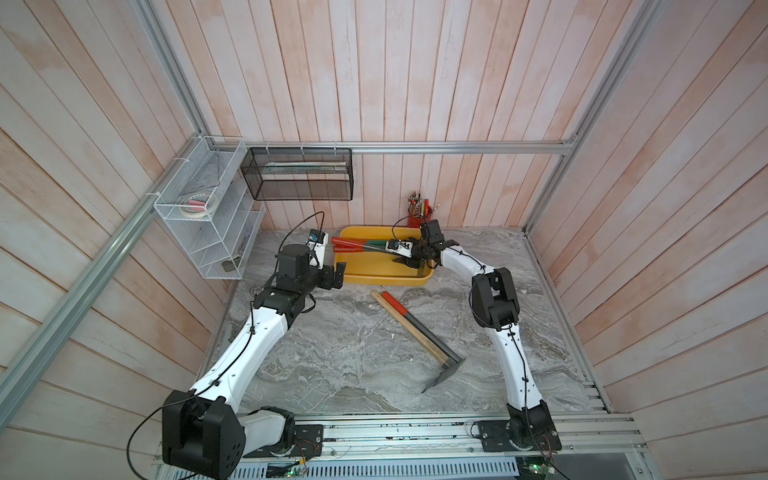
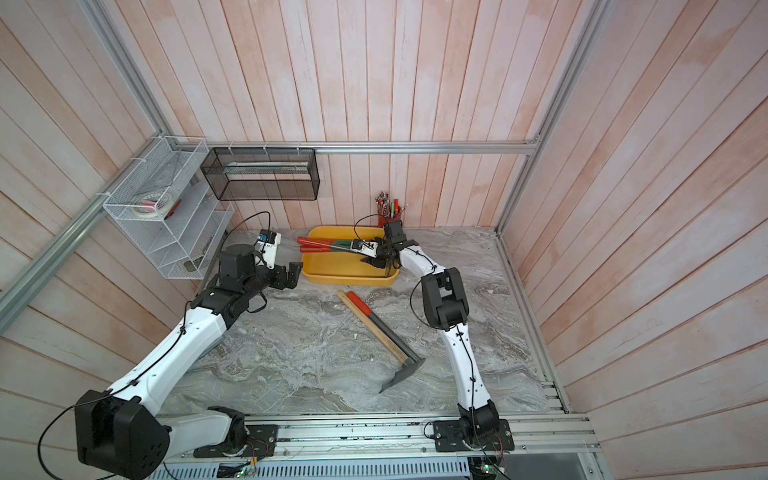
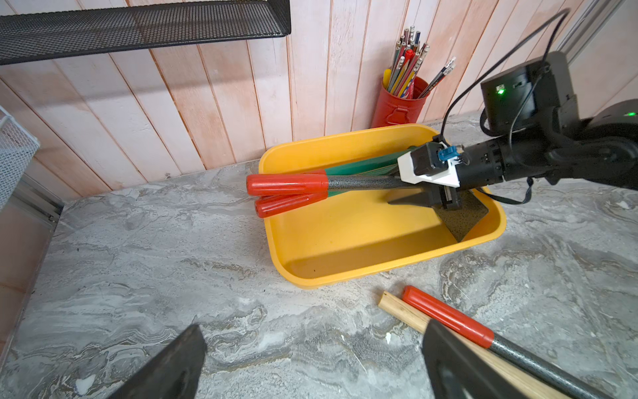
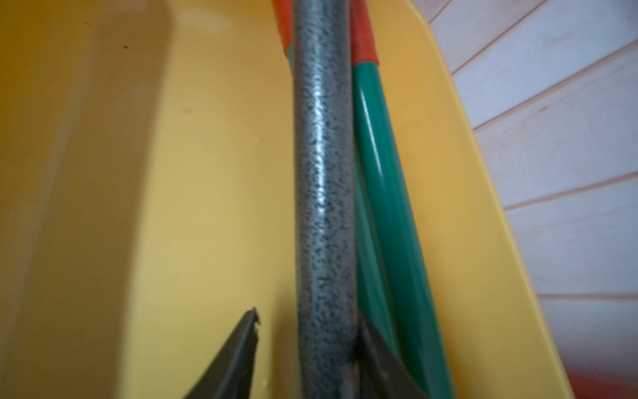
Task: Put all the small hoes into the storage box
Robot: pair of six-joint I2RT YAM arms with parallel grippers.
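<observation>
The small hoe, with a red grip and speckled grey shaft (image 3: 362, 183), lies in the yellow storage box (image 3: 385, 267), its handle end jutting over the left rim. Its dark blade (image 3: 468, 216) sits inside at the right end. Down in the box, my right gripper straddles the shaft with its fingers spread; a clear gap shows on one side, while the other finger (image 4: 380, 362) is at or against the shaft. Left of the box, my left gripper stands open and empty over the table.
Green-shafted tools (image 4: 392, 179) lie in the box beside the hoe. Another red-gripped hoe (image 1: 420, 321) and a wooden-handled tool (image 1: 409, 326) rest on the table in front. A red pencil cup (image 3: 398, 109) stands behind the box. The table's left side is free.
</observation>
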